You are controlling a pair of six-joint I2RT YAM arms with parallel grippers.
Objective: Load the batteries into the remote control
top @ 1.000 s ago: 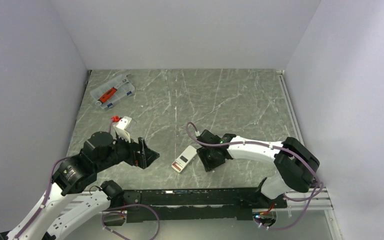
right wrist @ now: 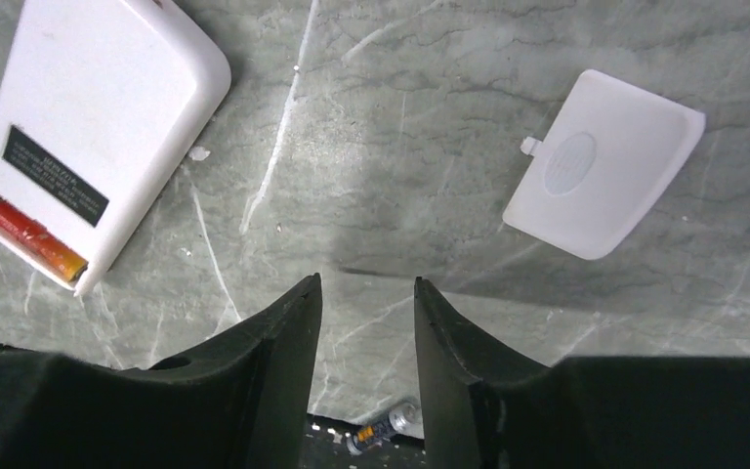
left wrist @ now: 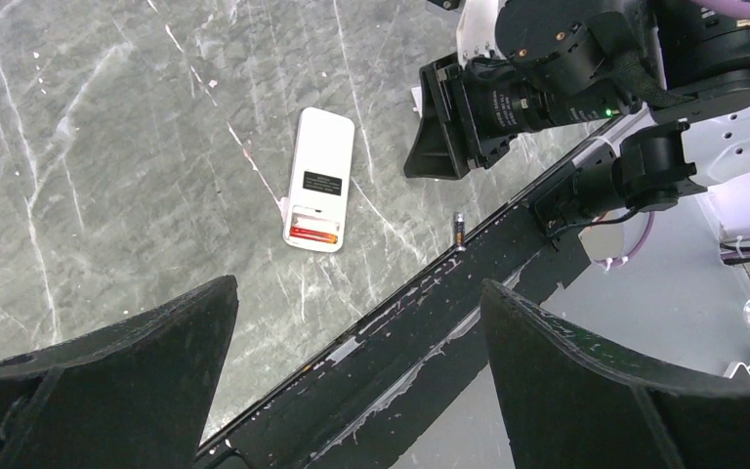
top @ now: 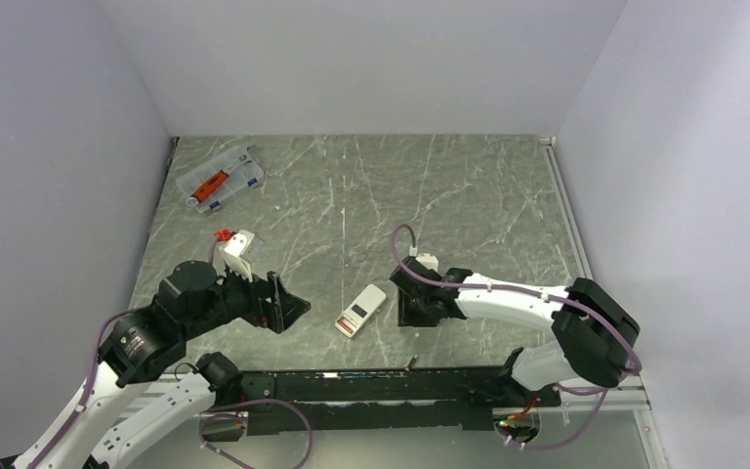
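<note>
The white remote control [left wrist: 322, 147] lies back-up on the marble table, its battery bay uncovered. An orange-red battery [left wrist: 313, 234] sits in that bay, with bare white space beside it. A dark battery [right wrist: 383, 428] rests at the table's front edge, seen low between my right fingers and apart from them. My right gripper is parted, pointing at bare table right of the remote, nothing held. The white battery cover [right wrist: 605, 166] lies flat to its right. Off to the remote's left, my left gripper [top: 291, 305] hangs wide open and empty.
A black rail [left wrist: 371, 362] runs along the front edge, close to the loose battery. At the back left stands a clear plastic box [top: 220, 179] with an orange tool inside. The back middle and back right of the table are bare.
The dark battery was not at the front edge; now it lies there, clear of the right fingertips. The right gripper has shifted slightly right and turned. The left arm has barely moved.
</note>
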